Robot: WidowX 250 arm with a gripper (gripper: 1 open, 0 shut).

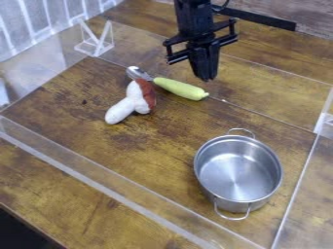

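Note:
My black gripper (204, 63) hangs at the top middle of the camera view, above and behind a pale green oblong vegetable (181, 88) with a metal utensil (138, 73) at its left end. Its fingertips look close together, with nothing visible between them. A white object with a red-brown part, like a toy mushroom (125, 107), lies left of and in front of the vegetable. A steel pot (237, 172) with two handles stands at the lower right.
Clear transparent walls border the wooden work surface (104, 160). A small white bracket (96, 39) is at the upper left. The wood left of the pot and at the right rear is bare.

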